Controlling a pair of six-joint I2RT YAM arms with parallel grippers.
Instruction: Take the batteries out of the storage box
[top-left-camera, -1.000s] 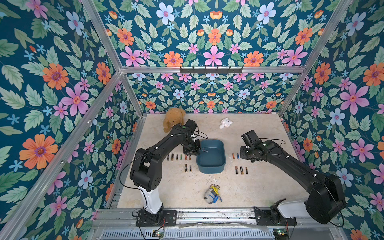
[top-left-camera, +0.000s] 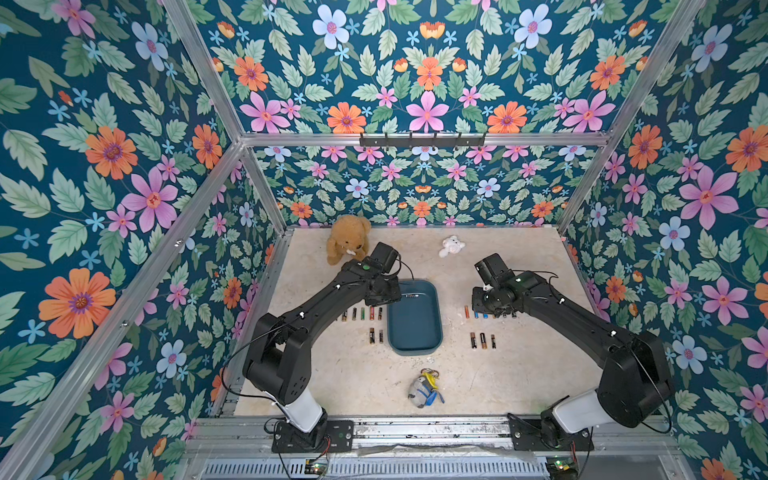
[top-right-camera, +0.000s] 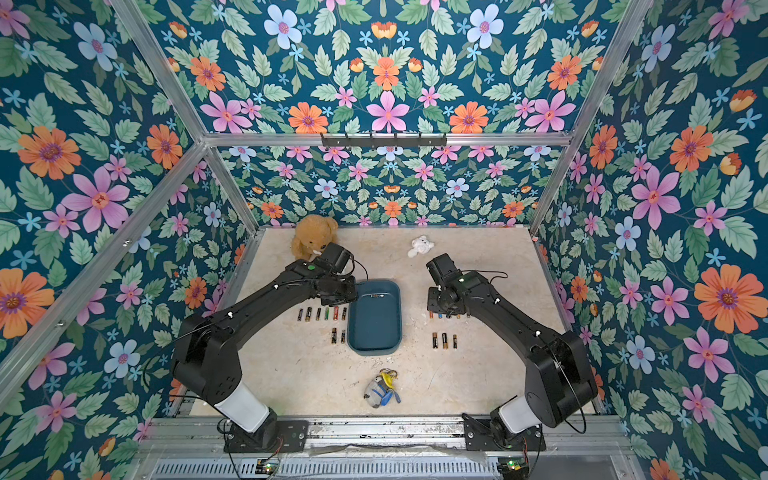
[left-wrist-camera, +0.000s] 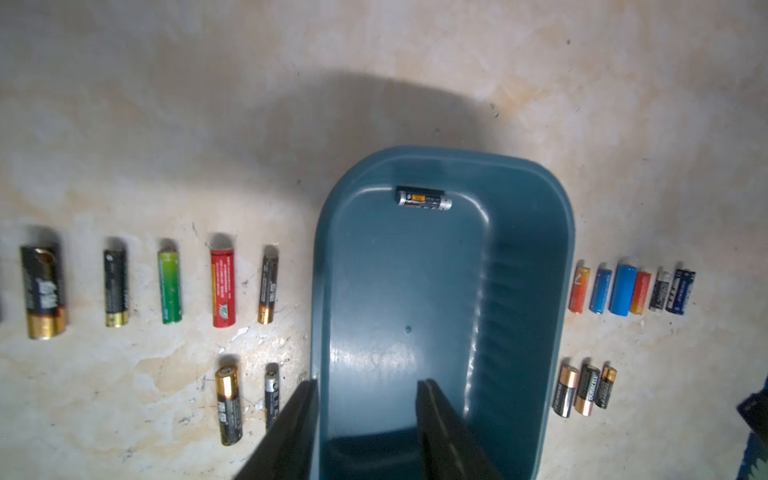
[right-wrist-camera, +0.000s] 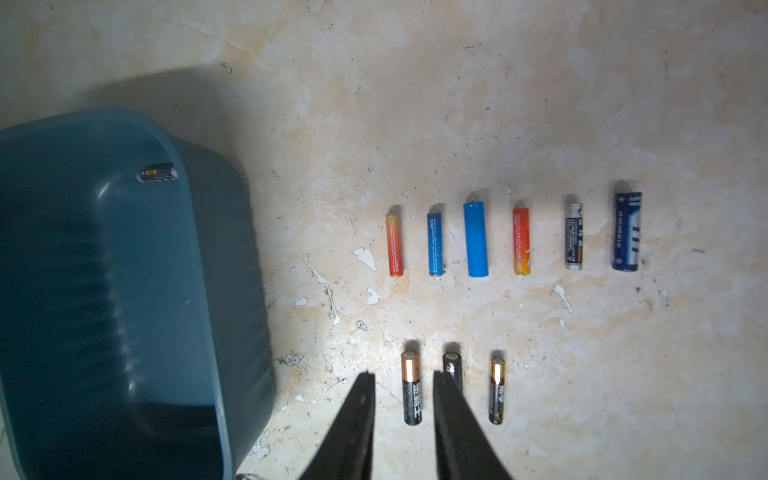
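Observation:
The blue-grey storage box (top-left-camera: 415, 349) sits flat on the table between my arms. A single black battery (left-wrist-camera: 424, 200) with an orange band lies at its far end, seen in the left wrist view. My left gripper is part open above the box's left rim, with nothing between its fingers. To the right of the box, my right gripper is part open too and empty, above the table. Loose batteries lie on both sides: a red one (left-wrist-camera: 223, 286) and several others on the left, a bright blue one (right-wrist-camera: 475, 238) and several others on the right.
A brown teddy bear (top-left-camera: 349, 238) and a small white plush (top-left-camera: 451, 245) stand at the back. In front of the box lies a grey, yellow and blue plush (top-left-camera: 426, 389). Bare table surrounds the batteries at front left and front right.
The box has shifted slightly left and looks longer from above, no longer tilted. My right gripper has drifted left and slightly back.

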